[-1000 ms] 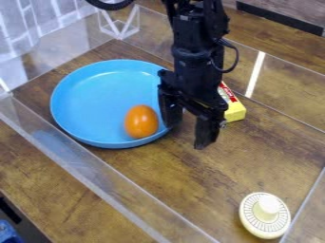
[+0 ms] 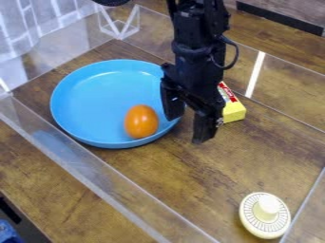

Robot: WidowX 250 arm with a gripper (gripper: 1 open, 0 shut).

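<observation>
My black gripper (image 2: pixel 185 118) hangs low at the right rim of a blue plate, its two fingers apart and open. An orange egg-shaped object (image 2: pixel 141 122) lies on the blue plate (image 2: pixel 89 100), left of the gripper. A yellow box (image 2: pixel 233 107) with red and white markings is partly hidden behind the gripper on the right.
A pale round object (image 2: pixel 264 216) with a raised white centre sits at the front right of the wooden table (image 2: pixel 203 190). Clear plastic edges run along the left. The front middle of the table is clear.
The gripper has shifted and turned slightly over the last second, rising a little. The orange object, plate and box look unmoved.
</observation>
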